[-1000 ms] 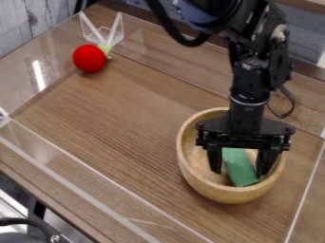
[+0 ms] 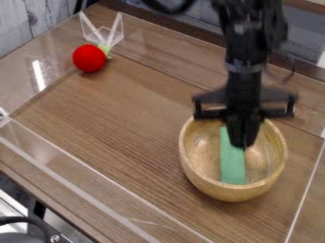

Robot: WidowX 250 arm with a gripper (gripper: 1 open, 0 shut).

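Note:
My gripper (image 2: 231,112) is raised over the back of a wooden bowl (image 2: 196,169), its fingers dark and partly blurred against the rim; it is shut, and I see nothing held. In the bowl lies a long green object (image 2: 233,161), uncovered along most of its length, its upper end near the gripper.
A red ball (image 2: 90,58) sits at the upper left beside a pale, spiky object (image 2: 108,33). The wooden table (image 2: 102,142) is clear across the middle and left.
My gripper has risen up and back out of the bowl, leaving the green object in it more fully visible.

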